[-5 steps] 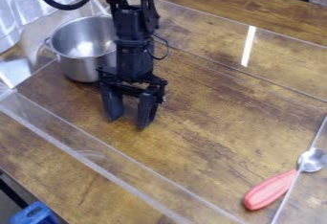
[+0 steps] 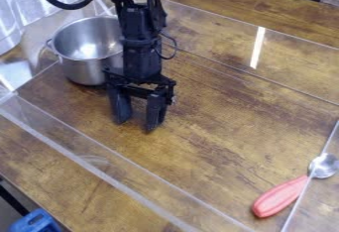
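My black gripper point(image 2: 138, 111) is low over the wooden table point(image 2: 199, 157), at the centre-left of the camera view, its two fingers pointing down and apart. Nothing is between the fingers. A steel pot point(image 2: 77, 48) stands just behind it to the left. At the lower right lies a spoon point(image 2: 281, 196) with a red handle and a metal head.
A blue object point(image 2: 38, 224) is at the bottom left corner, beyond the table's edge. Clear strips run along the tabletop. The middle and right of the table are mostly free.
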